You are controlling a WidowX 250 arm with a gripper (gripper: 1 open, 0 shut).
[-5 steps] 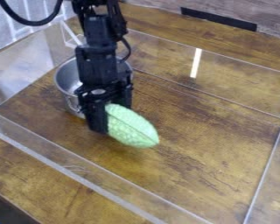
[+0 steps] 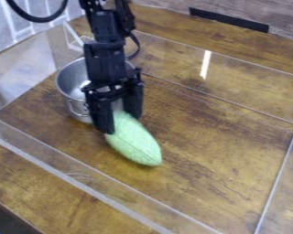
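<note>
The black gripper (image 2: 117, 117) points down in the middle left of the camera view, its fingers at the upper end of a pale green elongated object (image 2: 135, 144) that rests on or just over the wooden table. Whether the fingers are closed on it is hidden by the gripper body. A metal bowl (image 2: 74, 84) stands behind the gripper to the left.
The wooden table (image 2: 222, 146) is clear to the right and in the front. Clear panels or edges run along the left side and near front, and a small white strip (image 2: 205, 64) lies at the back right.
The green object's front end has moved down and slightly left, so it now lies more lengthwise toward the front. The gripper has shifted only slightly.
</note>
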